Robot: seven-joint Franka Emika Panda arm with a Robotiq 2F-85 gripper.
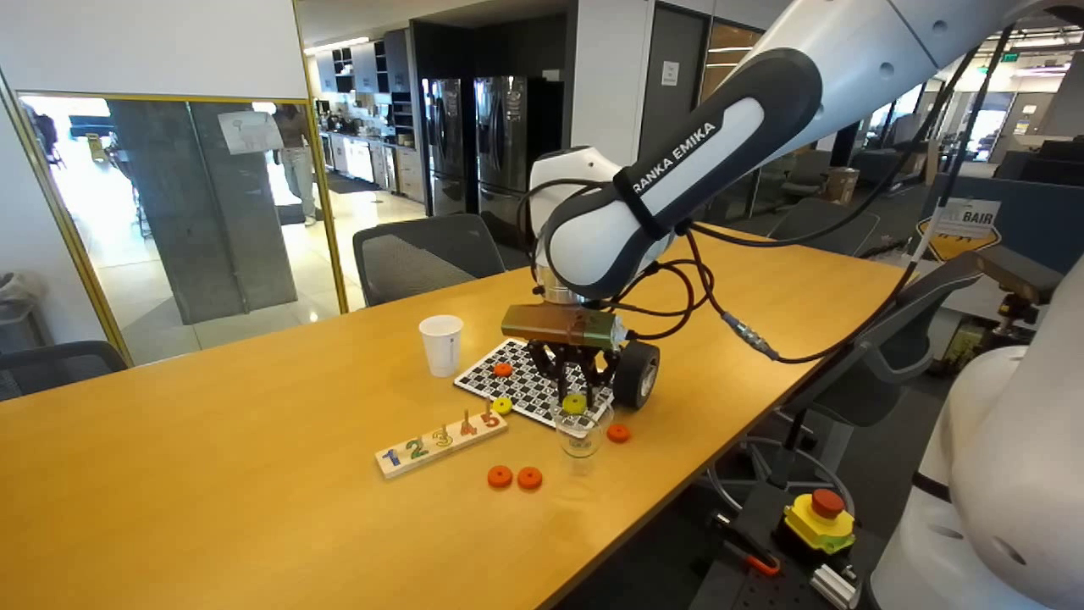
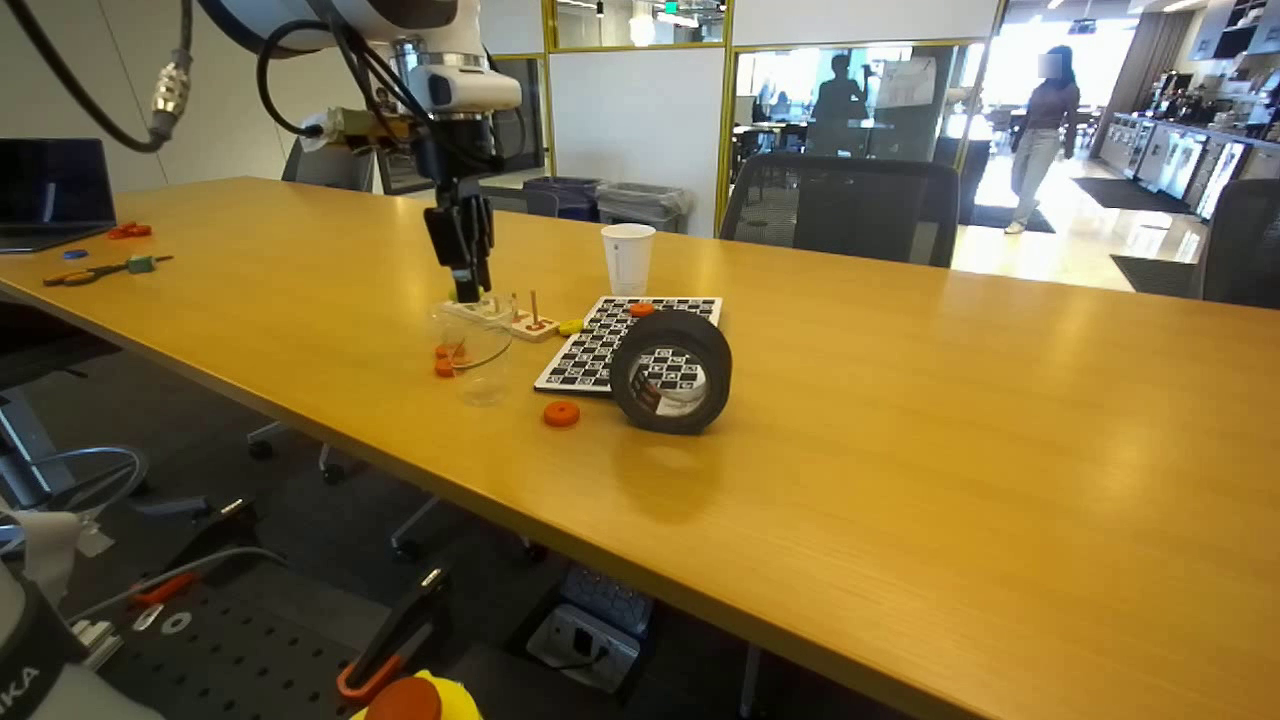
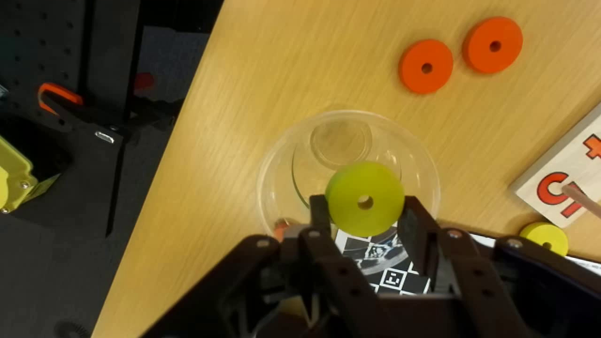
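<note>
A yellow ring [image 3: 365,198] with a small centre hole is pinched between the fingertips of my gripper. In the wrist view it overlaps the mouth of a clear glass [image 3: 348,119]. From exterior view 1, the ring [image 1: 574,403] appears at the height of the glass rim, with the glass [image 1: 580,440] below it. Exterior view 2 has my gripper [image 2: 470,295] over the glass [image 2: 483,382], the ring mostly hidden there by the fingers. Whether the ring is just above the rim or slightly inside it, I cannot tell.
Two orange rings [image 3: 426,66] lie beside the glass, another orange ring [image 1: 617,433] on its other side. A numbered peg board [image 1: 441,444], yellow ring [image 1: 502,405], checkered board [image 1: 528,378], white cup [image 1: 441,345] and black tape roll [image 1: 636,374] surround it. The table's left is clear.
</note>
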